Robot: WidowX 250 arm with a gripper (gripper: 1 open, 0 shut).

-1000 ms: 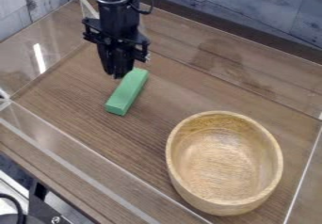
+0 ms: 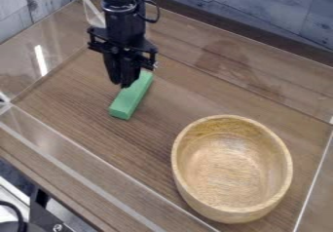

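My black gripper (image 2: 123, 72) hangs above the wooden table, just left of the upper end of a green rectangular block (image 2: 132, 96) lying on the surface. Its dark fingers point down; whether they are open or shut is hard to tell at this size, and I cannot tell whether they touch the block.
A large empty tan bowl (image 2: 232, 169) stands at the front right. The wooden table (image 2: 78, 129) is otherwise clear around the block, with its edges at the left and right of the view.
My gripper has shifted slightly over the last second, staying above and beside the green block. The block and bowl have not visibly moved.
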